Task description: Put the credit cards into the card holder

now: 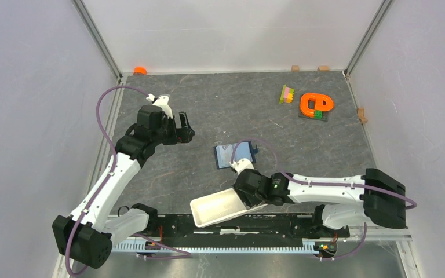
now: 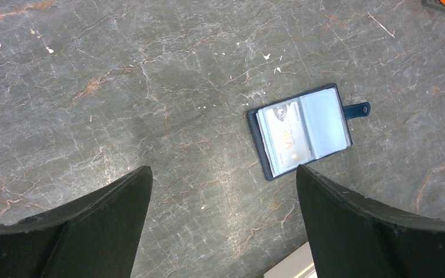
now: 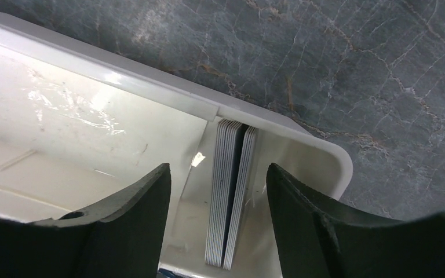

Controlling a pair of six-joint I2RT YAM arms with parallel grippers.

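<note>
In the right wrist view, several cards (image 3: 225,194) stand on edge in two thin stacks inside the white tray (image 3: 168,87), near its narrow end. My right gripper is over them, one finger on each side, part open and apart from the cards. The dark blue card holder (image 2: 301,132) lies opened flat on the table, its strap sticking out to the right and a printed card or insert showing in its left sleeve. Well left of the holder, my left gripper (image 1: 186,127) hangs open and empty.
At the back right are an orange toy (image 1: 316,104) and a small stack of coloured blocks (image 1: 287,94). The tray's raised walls surround the cards. Bare grey table (image 1: 220,104) stretches behind the holder.
</note>
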